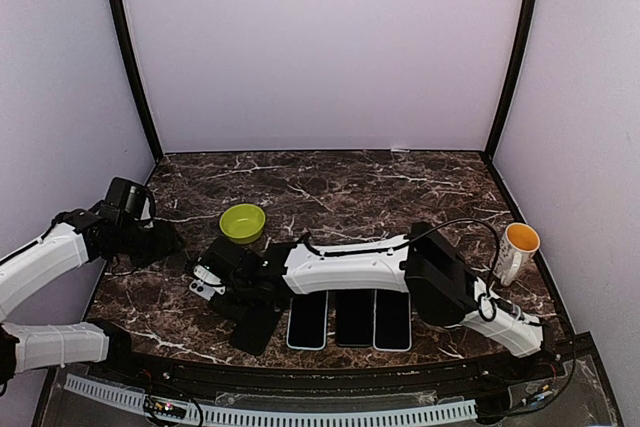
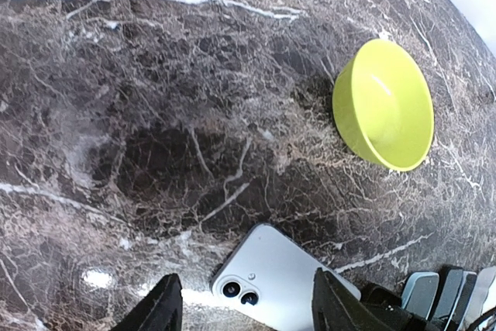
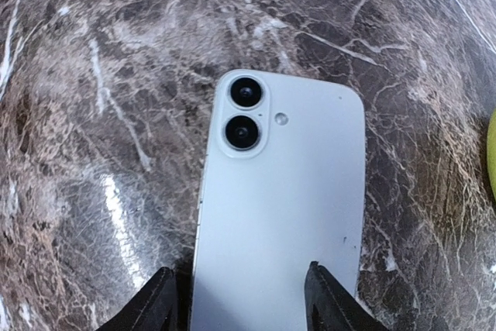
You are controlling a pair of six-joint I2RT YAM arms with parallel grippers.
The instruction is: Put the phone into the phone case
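Note:
A silver phone with two camera lenses lies back up on the marble table, also seen in the left wrist view [image 2: 275, 269]. My right gripper reaches over it from the right, its open fingertips at either side of the phone's lower part. My left gripper is at the left of the table, open and raised above the phone, nothing held. Dark slabs [image 1: 353, 317] lie in a row along the front edge; which is a phone case I cannot tell.
A yellow-green bowl [image 1: 242, 222] stands behind the phone. A white mug [image 1: 515, 255] with an orange inside is at the far right. The rear of the table is clear. My right arm spans the middle.

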